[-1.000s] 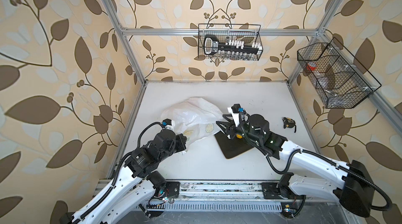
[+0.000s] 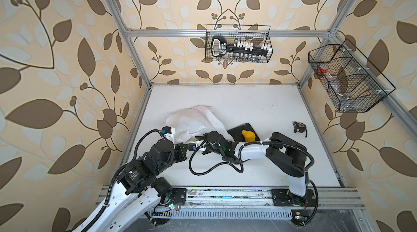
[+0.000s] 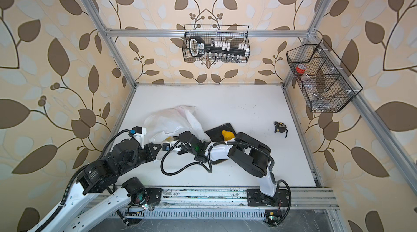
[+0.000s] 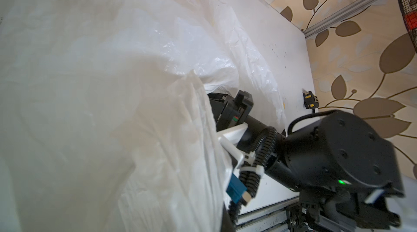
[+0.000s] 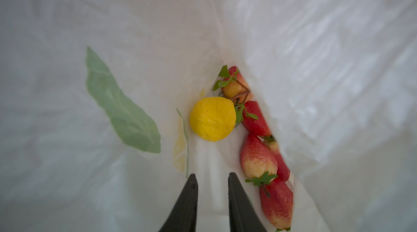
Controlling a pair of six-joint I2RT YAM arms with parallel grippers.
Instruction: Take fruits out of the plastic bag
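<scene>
The white plastic bag (image 2: 191,121) lies left of the table's middle. My left gripper (image 2: 186,147) is at its near edge, shut, with the plastic drawn up around it; its fingers are covered by plastic in the left wrist view. My right gripper is inside the bag's mouth, its fingers a little apart and nothing visible between the tips. Ahead of them in the right wrist view lies a yellow lemon-like fruit (image 5: 212,119). Several red fruits with green leaves, some red-and-cream, line a fold of the bag on the right.
A black tray (image 2: 234,132) bears a yellow fruit (image 2: 248,136), with the right arm over its near part. A tape measure (image 2: 299,127) lies far right. The table's back (image 2: 256,101) is clear. Wire baskets hang on the walls.
My right gripper has swung from above the tray leftward and down into the bag's mouth. The left arm has shifted slightly left; the bag has sagged a little.
</scene>
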